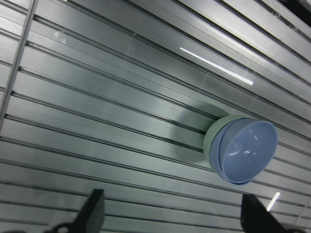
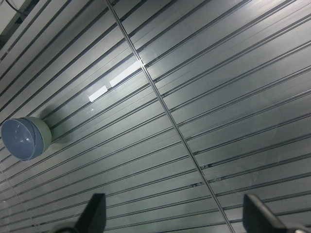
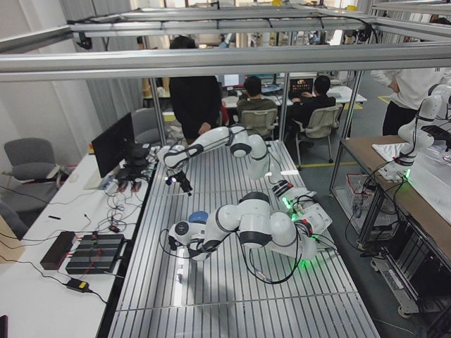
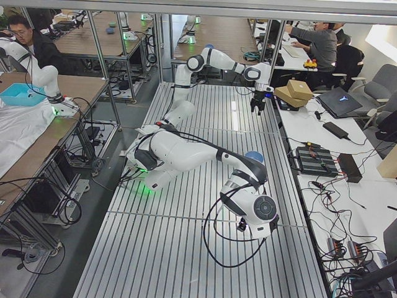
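Note:
Nested bowls, blue inside pale green (image 1: 245,148) (image 2: 18,138), rest on the slatted metal table (image 1: 97,126); in both side views the near arm partly hides them. My left gripper hangs over the table, bowls ahead of it to the right in its wrist view; it is the far gripper (image 4: 257,107) in the camera right view. My right gripper is also above the table, bowls off to the left in its wrist view; it shows at the back (image 3: 184,184) in the camera left view. Both are open, nothing between their fingertips.
White side desks (image 3: 35,296) with a monitor (image 3: 113,144), cables and black devices border the table. A metal frame (image 3: 225,60) runs overhead. Another bench (image 3: 423,193) with a robot stands alongside. Much of the tabletop is bare.

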